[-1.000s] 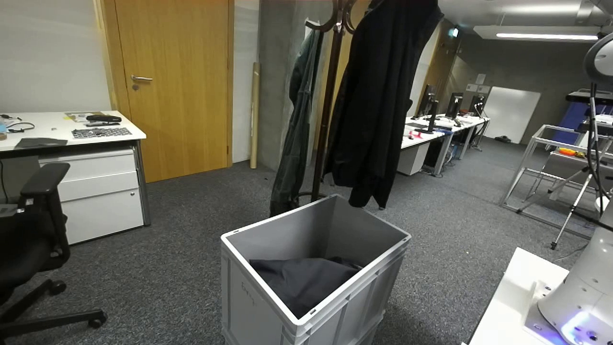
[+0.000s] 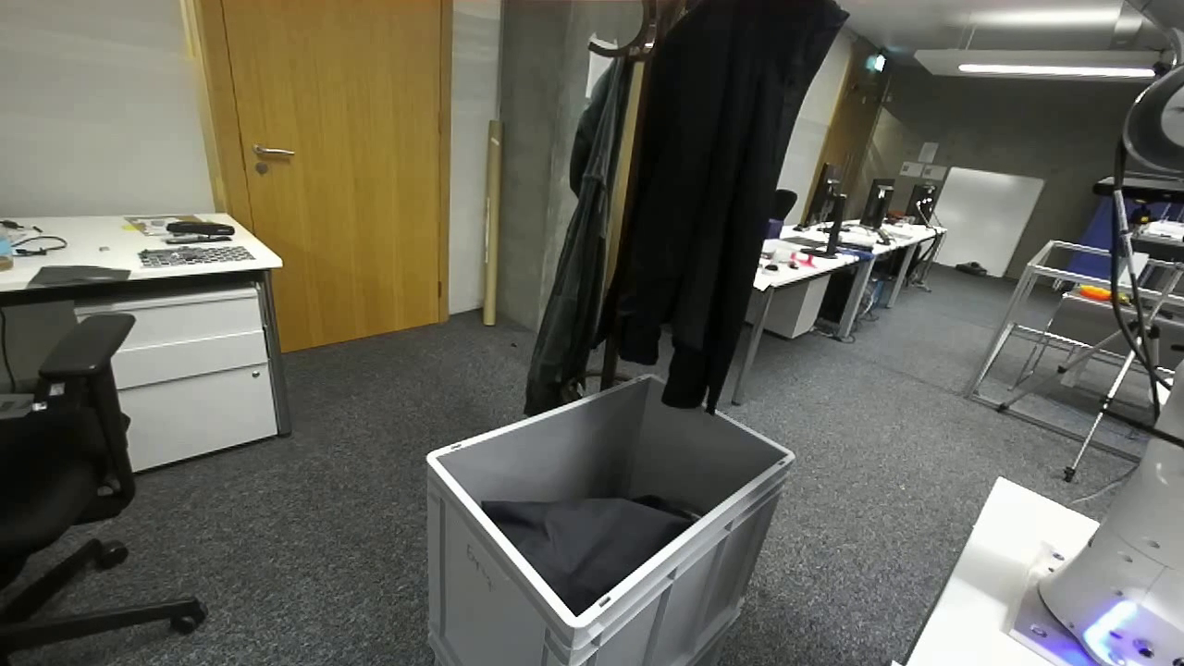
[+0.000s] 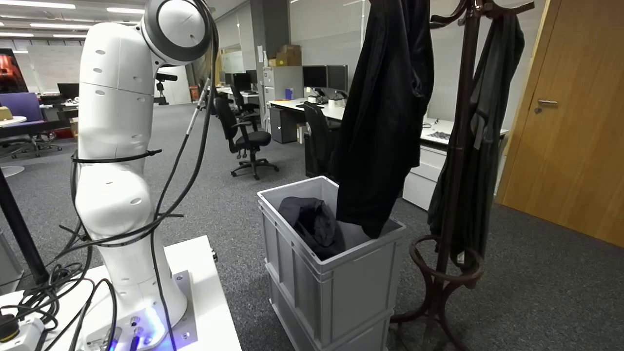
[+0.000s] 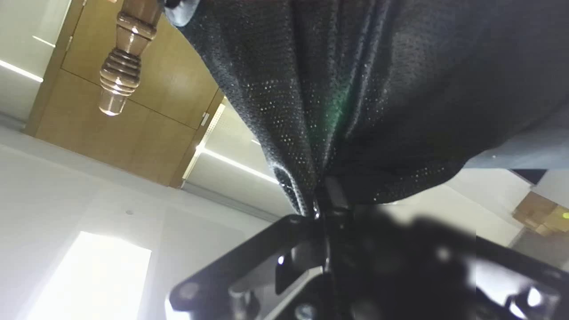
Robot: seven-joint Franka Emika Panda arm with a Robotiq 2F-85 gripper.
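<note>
A black garment (image 2: 716, 189) hangs in the air, its top cut off by the frame in both exterior views. In the wrist view, cloth of the dark garment (image 4: 346, 106) gathers to a point at my gripper, which is shut on it. Neither exterior view includes the gripper. The wooden coat stand (image 3: 462, 128) rises close beside the garment, with a second dark jacket (image 3: 497, 70) on one of its hooks. In exterior view 2 the garment's lower end overlaps the far side of the grey crate (image 3: 362, 292); whether they touch, I cannot tell.
Dark cloth (image 2: 588, 544) lies inside the crate. My arm's base stands on a white table (image 3: 204, 292). An office chair (image 2: 83, 444) and a desk (image 2: 100, 261) are at the left of exterior view 1. Open carpet surrounds the crate.
In exterior view 1 the hanging garment has shifted left and now covers much of the coat stand's pole. Its lower end hangs slightly lower. The crate and its cloth look unmoved.
</note>
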